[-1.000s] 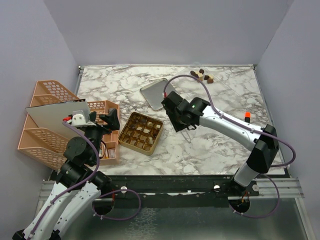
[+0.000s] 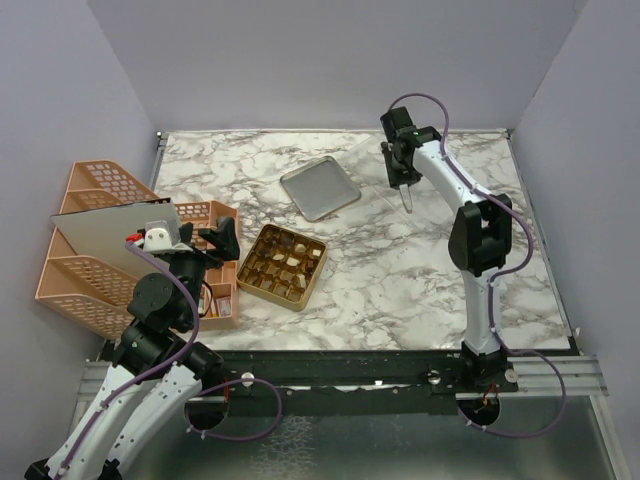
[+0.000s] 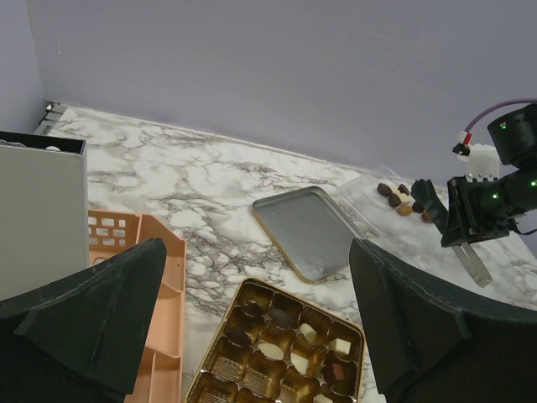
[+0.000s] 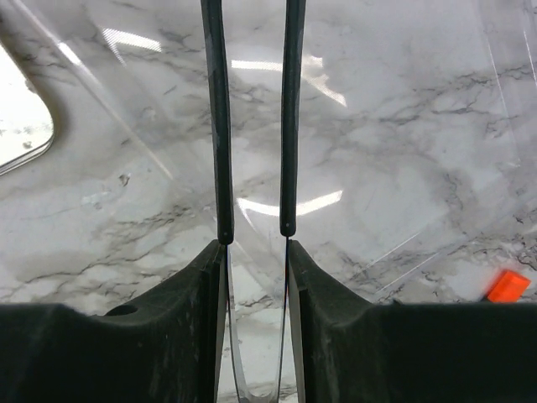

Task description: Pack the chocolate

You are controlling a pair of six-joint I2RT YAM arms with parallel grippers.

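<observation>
A gold tray (image 2: 282, 265) of chocolates, some cells looking empty, sits at centre-left. Behind it, a clear plastic tray (image 3: 357, 189) holds loose chocolates (image 3: 403, 197), which the right arm mostly hides in the top view. My right gripper (image 2: 404, 190) is over that area at the back right; in its wrist view long tong-like strips (image 4: 257, 238) run between its fingers, with clear plastic below. My left gripper (image 2: 215, 240) stands open over the left organiser, nothing between its fingers.
A grey metal tray (image 2: 319, 186) lies at the back centre. Pink organisers (image 2: 90, 290) with a white board (image 2: 110, 230) fill the left. The front right of the marble table is clear.
The right arm has moved back and to the right, from beside the gold tray to over the loose chocolates. The left arm has not moved.
</observation>
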